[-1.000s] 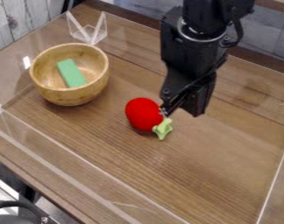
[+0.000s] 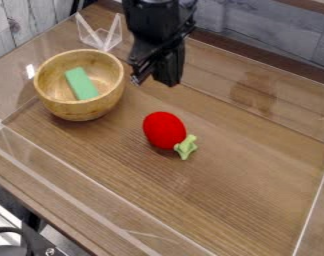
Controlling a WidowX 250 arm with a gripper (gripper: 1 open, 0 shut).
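My gripper [image 2: 143,72], black and shut with nothing visible between its fingers, hangs at the top centre, above and to the right of a wooden bowl [image 2: 105,107]. The bowl stands at the left and holds a green block [image 2: 81,84]. A red round object [image 2: 164,129] with a small light green piece [image 2: 185,148] at its lower right lies on the wooden table below my gripper.
The wooden table [image 2: 245,190] is clear across the right and front. A black cable [image 2: 18,238] shows at the lower left corner, and a clear plastic piece stands at the top left, behind the bowl.
My gripper has moved from the right and middle of the table up and back to the left, beside the bowl. The red object, green piece and bowl look unmoved.
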